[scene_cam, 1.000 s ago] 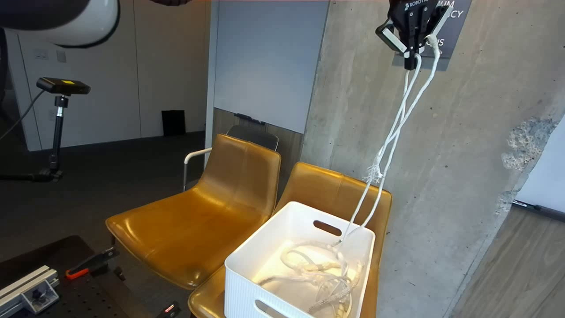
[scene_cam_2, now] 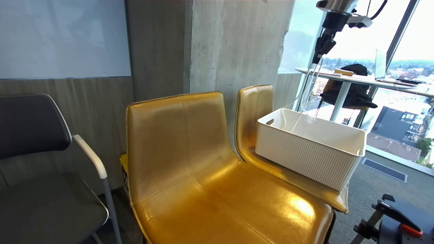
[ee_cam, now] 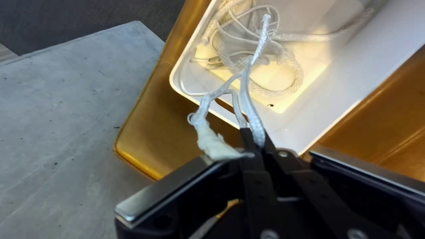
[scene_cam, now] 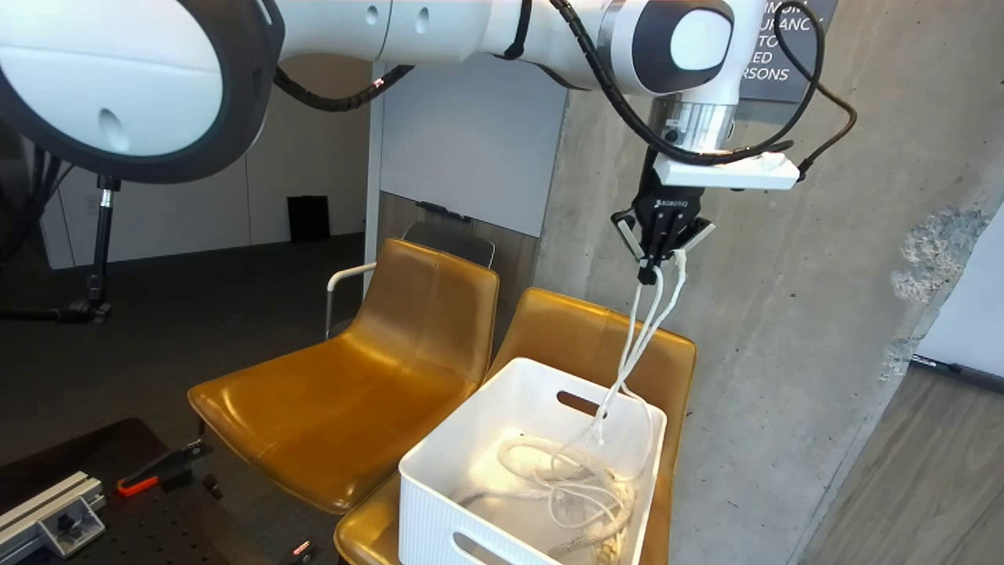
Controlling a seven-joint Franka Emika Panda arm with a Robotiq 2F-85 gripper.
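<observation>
White rope strands (scene_cam: 627, 353) hang from my gripper (scene_cam: 647, 275) down into a white plastic bin (scene_cam: 434, 497). The fingers are shut on the rope, as the wrist view shows: one strand (ee_cam: 250, 105) runs out from between the fingertips, and a frayed, thicker end (ee_cam: 215, 144) lies against the outside of one finger. Loose coils of rope (ee_cam: 275, 85) rest on the bin floor. My gripper is well above the bin's rim, over its handle-slot end by the chair back. In exterior view 2, the gripper (scene_cam_2: 316, 61) and thin strands (scene_cam_2: 308, 87) show above the bin (scene_cam_2: 303, 156).
The bin stands on a tan chair (scene_cam: 555, 325) against a concrete pillar (scene_cam: 791, 329). An empty tan chair (scene_cam: 376, 348) is beside it. A dark table with a metal rail (scene_cam: 47, 513) and a clamp (scene_cam: 165, 469) sits at the front left.
My gripper has come down and to the left, closer to the bin, with the rope still held. The hanging strands are shorter and slacker, and the knotted, frayed part has sunk into the bin.
</observation>
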